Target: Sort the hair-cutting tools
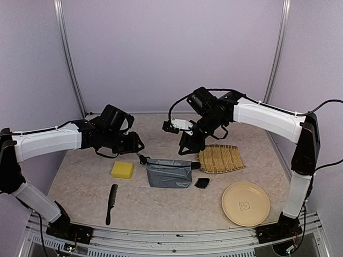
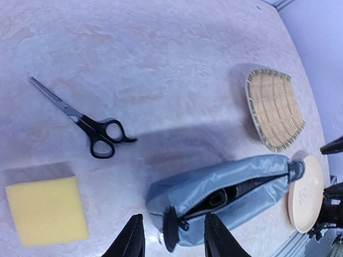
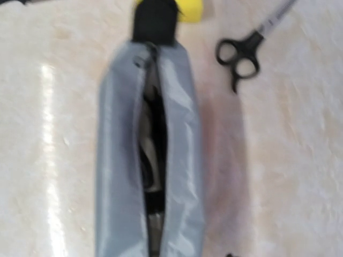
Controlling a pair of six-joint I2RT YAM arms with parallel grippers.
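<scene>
A grey pouch (image 1: 169, 176) lies mid-table, its zipper parted, with dark items inside in the right wrist view (image 3: 115, 160). Thinning scissors (image 2: 99, 128) with black handles lie behind it near the yellow sponge. A black comb (image 1: 111, 203) lies at the front left. My left gripper is open above the pouch's left end, nothing between its fingers. My right gripper (image 1: 187, 144) is raised above the pouch; how far its fingers are apart is unclear.
A yellow sponge (image 1: 122, 170) sits left of the pouch. A woven basket (image 1: 221, 158) is behind right, a beige plate (image 1: 245, 203) at front right, a small black object (image 1: 202, 183) beside the pouch. The front middle is clear.
</scene>
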